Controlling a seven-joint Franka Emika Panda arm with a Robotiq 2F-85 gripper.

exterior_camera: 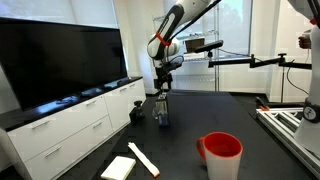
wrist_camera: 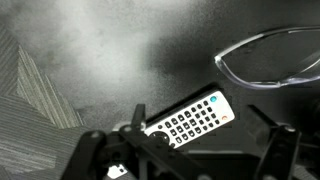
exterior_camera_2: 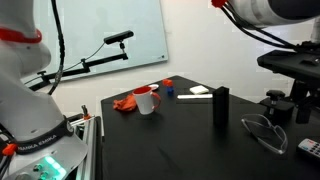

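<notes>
A white remote control (wrist_camera: 190, 122) with black buttons lies on the dark table below my gripper, partly hidden by the gripper at its lower end. The fingers stand open, with a finger to either side of the remote and nothing held. In exterior view 2, the same remote (exterior_camera_2: 311, 147) is at the right edge, lying beneath the gripper (exterior_camera_2: 287, 108). Clear-framed glasses (wrist_camera: 270, 60) lie close by on the table, at the upper right of the wrist view. Exterior view 1 has the gripper (exterior_camera: 160, 82) at the table's far end; the remote cannot be made out there.
A black upright container (exterior_camera_2: 221, 106) stands near the glasses. Toward the other end are a red mug (exterior_camera: 220, 157), a white stick-like object (exterior_camera: 143, 159) and a pale flat pad (exterior_camera: 118, 168). Much of the middle of the table (exterior_camera: 185, 125) is bare.
</notes>
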